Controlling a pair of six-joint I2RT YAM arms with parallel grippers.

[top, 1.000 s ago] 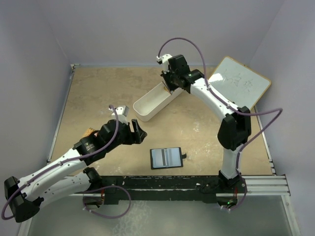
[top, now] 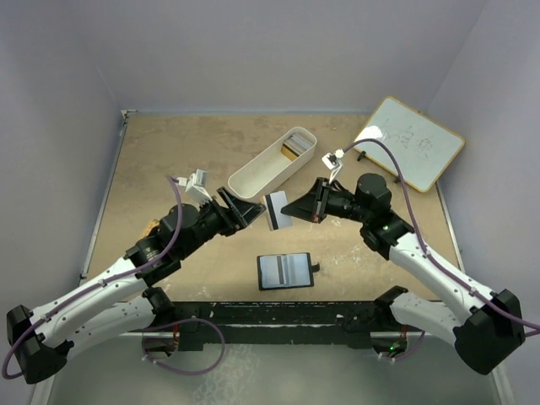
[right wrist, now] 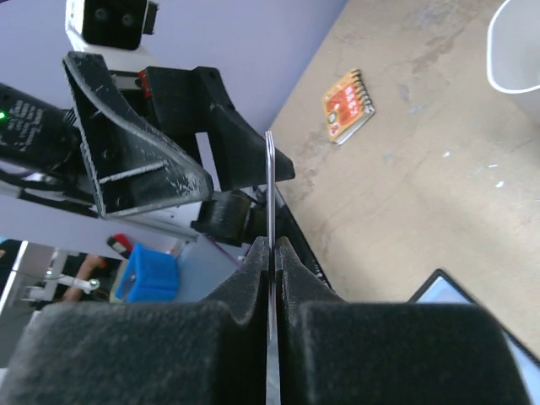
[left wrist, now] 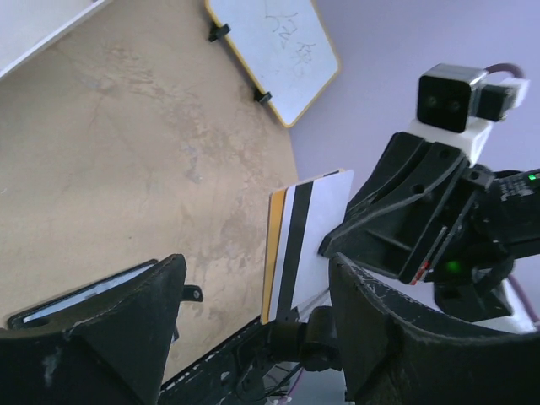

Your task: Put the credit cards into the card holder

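A white card with a black stripe and a yellow edge [left wrist: 297, 245] is pinched by my right gripper [top: 310, 213], held up above the table. In the right wrist view the card [right wrist: 271, 194] shows edge-on as a thin line between the shut fingers. My left gripper [top: 251, 211] faces the card's free edge from the left. Its fingers stand apart with nothing between them, and in the left wrist view the card appears beyond the fingertips [left wrist: 173, 270]. The card holder [top: 285, 271], black-rimmed with clear pockets, lies flat near the table's front edge.
A long white box [top: 245, 182] holds several cards [top: 294, 144] at its far end. At the back right leans a whiteboard [top: 411, 139]. A small orange notebook [right wrist: 345, 105] lies on the left side. Table around the holder is clear.
My right gripper has come from the white box towards the front, bringing the card with it. My left gripper has turned and shifted slightly right, and the two grippers are now close together.
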